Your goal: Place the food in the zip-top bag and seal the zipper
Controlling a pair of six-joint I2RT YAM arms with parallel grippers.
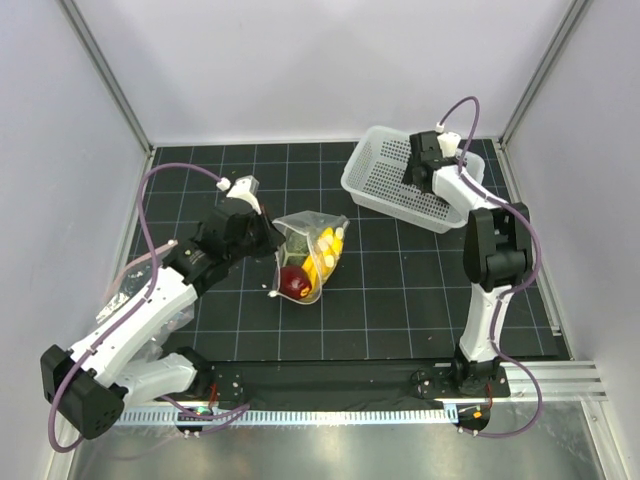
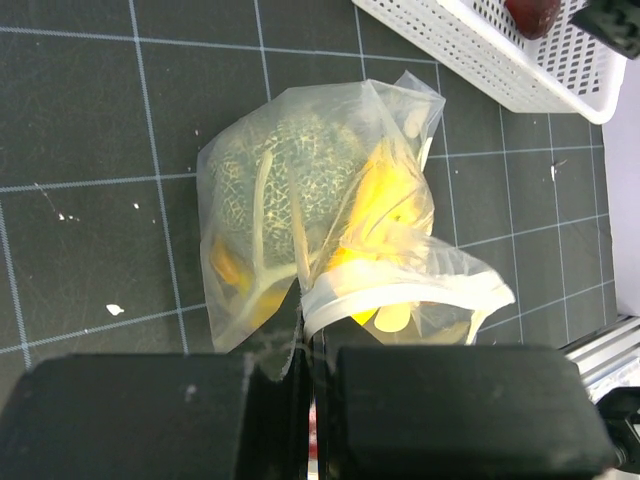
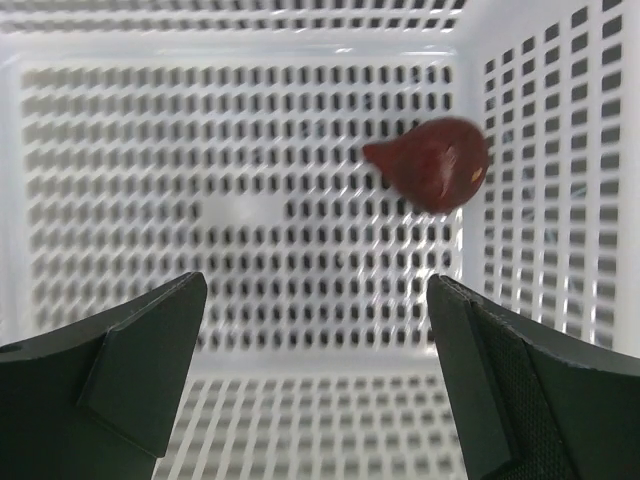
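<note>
A clear zip top bag point(image 1: 318, 250) holds a red round food point(image 1: 295, 282), yellow pieces and a pale netted food; its opening faces my left gripper point(image 1: 270, 240), which is shut at the bag's edge. In the left wrist view that gripper is at the bag's mouth; what lies between its fingers is hard to tell. My right gripper point(image 1: 425, 170) is open over the white perforated basket point(image 1: 375, 195). In the right wrist view a dark red food point(image 3: 435, 165) lies in the basket, between and beyond the open fingers.
Empty plastic bags point(image 1: 150, 320) lie at the far left under the left arm. The dark gridded mat point(image 1: 400, 300) is clear at the centre right. Walls bound the workspace at back and sides.
</note>
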